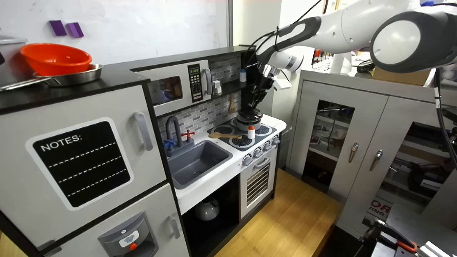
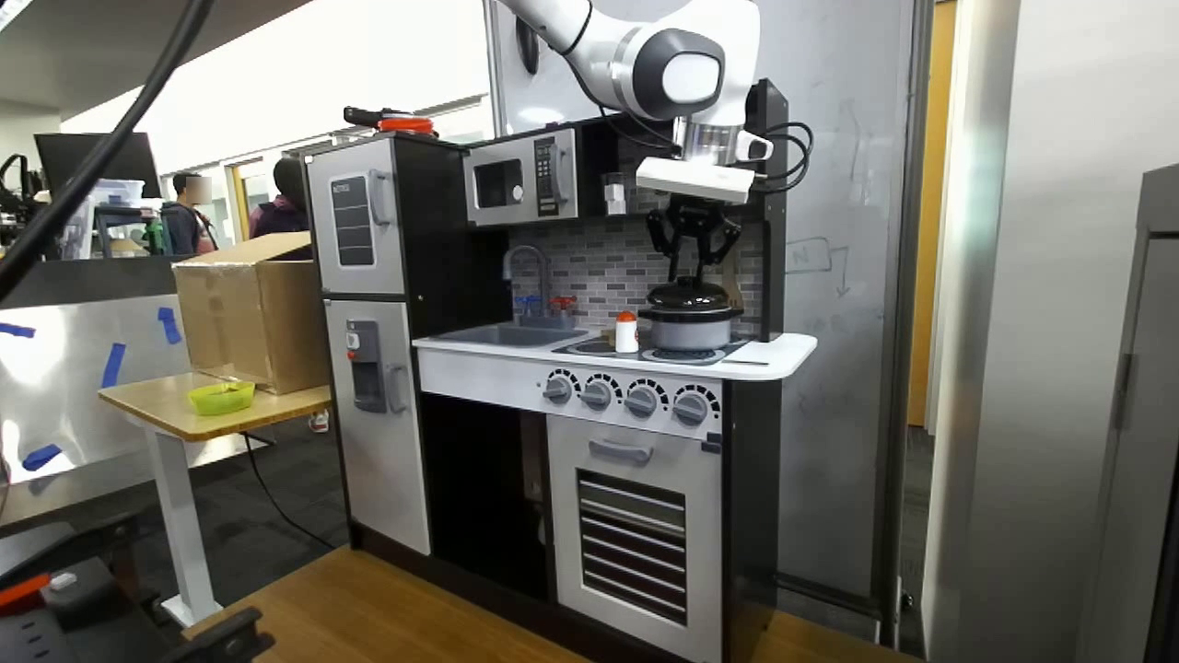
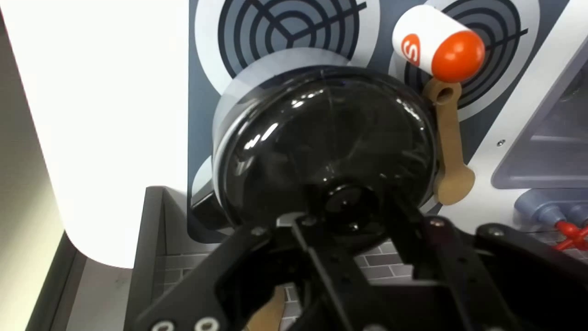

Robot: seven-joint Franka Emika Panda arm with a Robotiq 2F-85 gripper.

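Observation:
A grey pot [image 2: 691, 335] stands on a burner of the toy stove, with its glossy black lid [image 3: 330, 127] resting on top, roughly level in exterior view 2. Directly over the lid, my gripper [image 2: 686, 274] points down. Its fingers are apart, one to either side of the lid's round black knob [image 3: 351, 205] in the wrist view; whether they touch it is unclear. Close beside the pot stands a white shaker with an orange top [image 2: 626, 331]. A wooden spoon [image 3: 453, 146] lies on the stovetop near the pot's edge.
The grey sink [image 1: 199, 160] with its faucet [image 1: 174, 128] lies left of the stove. Behind the pot is a tiled backsplash [image 2: 597, 276], with a shelf and microwave [image 2: 519, 177] above. The white counter [image 3: 110, 110] to the other side of the stove is bare.

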